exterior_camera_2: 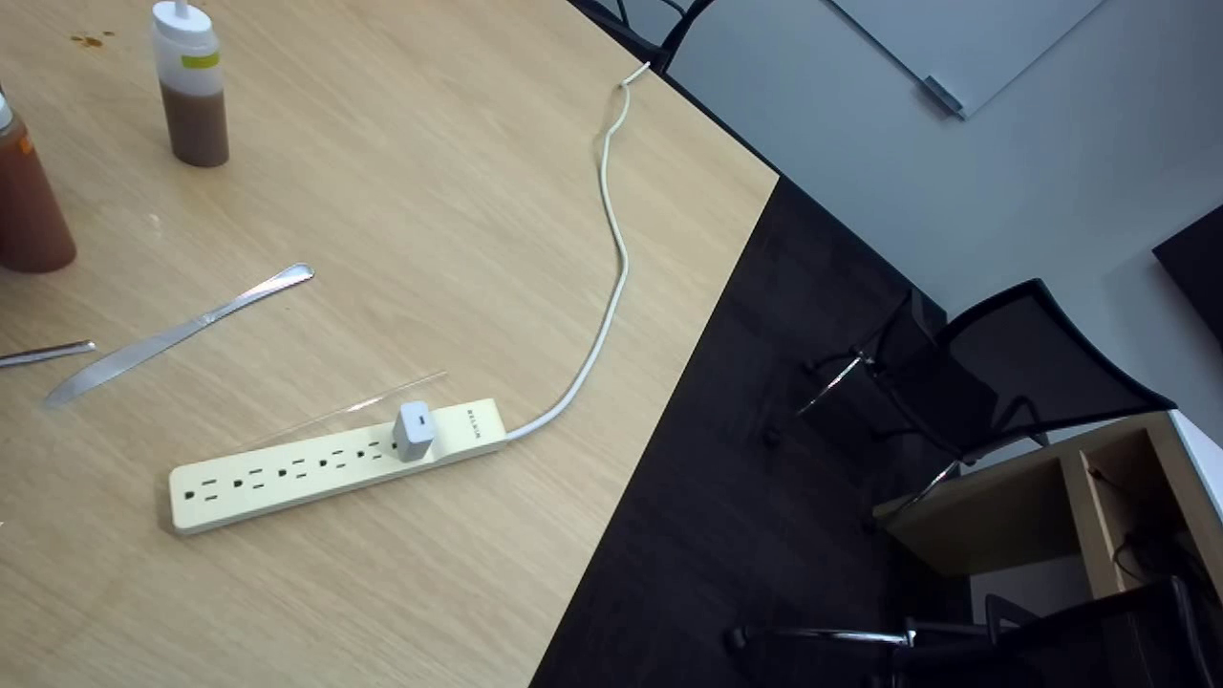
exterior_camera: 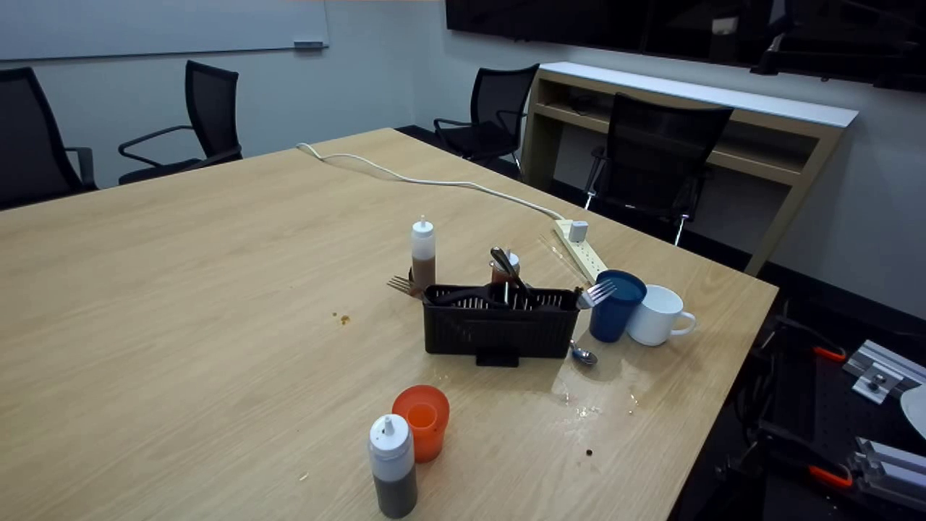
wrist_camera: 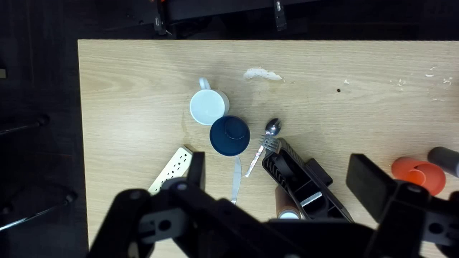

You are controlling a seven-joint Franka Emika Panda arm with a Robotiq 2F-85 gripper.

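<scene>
My gripper stands open high above the table, its black fingers spread wide in the wrist view with nothing held between them. Below lies a black cutlery basket [exterior_camera: 499,330] with forks and dark handles sticking out. A dark blue cup [wrist_camera: 230,135] touches or nearly touches a white mug [wrist_camera: 208,106]. A spoon [wrist_camera: 273,127] and a table knife [wrist_camera: 236,178] rest on the tabletop beside the basket. An orange cup [exterior_camera: 422,424] is close to a squeeze bottle [exterior_camera: 393,469] with dark sauce. The gripper shows only in part at the top right of exterior view 1 and does not show in exterior view 2.
A power strip [exterior_camera_2: 332,464] with a plugged-in adapter lies near the table's edge, its white cord running away. Behind the basket stand a brown-sauce bottle [exterior_camera: 423,256] and a reddish bottle [exterior_camera_2: 29,201]. Much of the wooden table [exterior_camera: 200,330] is clear, with some crumbs.
</scene>
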